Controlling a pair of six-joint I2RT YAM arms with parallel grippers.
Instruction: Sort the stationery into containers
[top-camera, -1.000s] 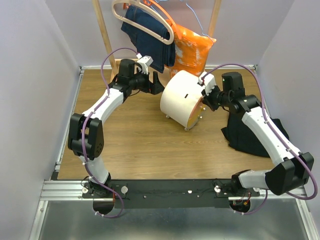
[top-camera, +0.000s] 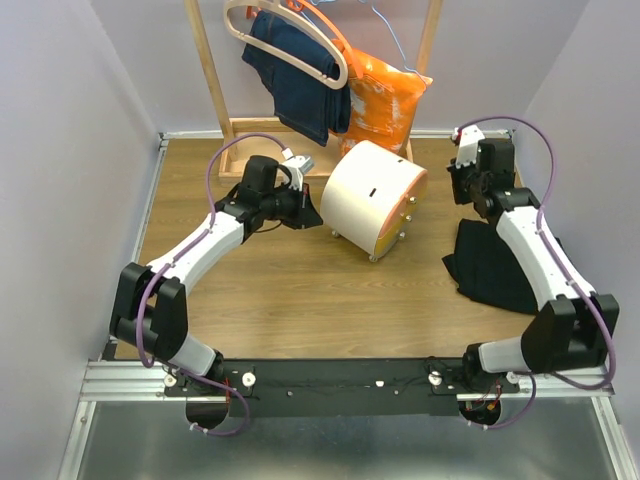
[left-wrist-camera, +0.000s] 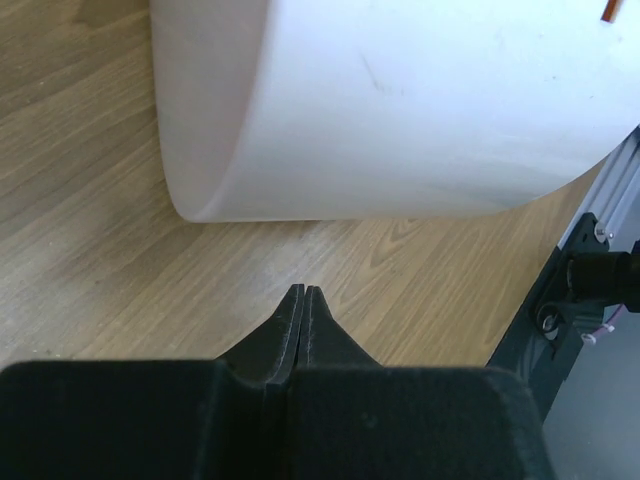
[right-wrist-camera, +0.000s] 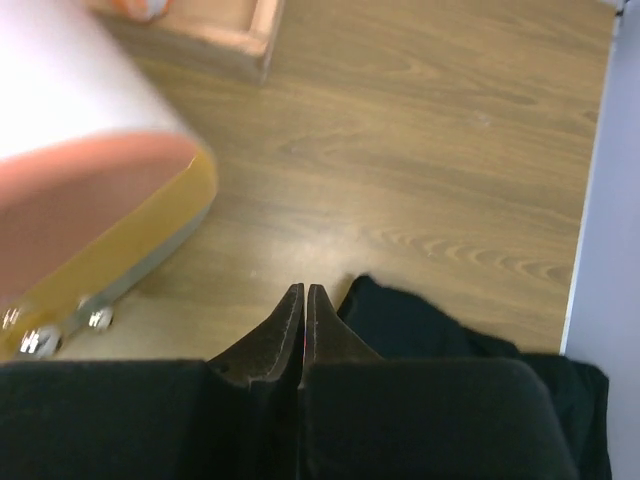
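A white cylindrical container (top-camera: 365, 195) lies on its side mid-floor, with a yellow band and metal studs at its right end. My left gripper (top-camera: 305, 215) is shut with nothing between its fingers, just left of the cylinder, whose white body (left-wrist-camera: 420, 120) fills the upper left wrist view. My right gripper (top-camera: 460, 180) is shut and empty, to the right of the cylinder, above the floor; in the right wrist view the cylinder's yellow rim (right-wrist-camera: 150, 230) is at left. I see no stationery that I can clearly identify.
A wooden rack (top-camera: 205, 60) at the back holds hangers, dark trousers (top-camera: 290, 85) and an orange bag (top-camera: 385, 100). A black cloth (top-camera: 485, 270) lies at right. Walls close in both sides; the front left floor is clear.
My left gripper has moved toward the front, beside the cylinder's left side, and now looks shut. My right gripper has moved right, away from the cylinder. The cylinder looks unmoved.
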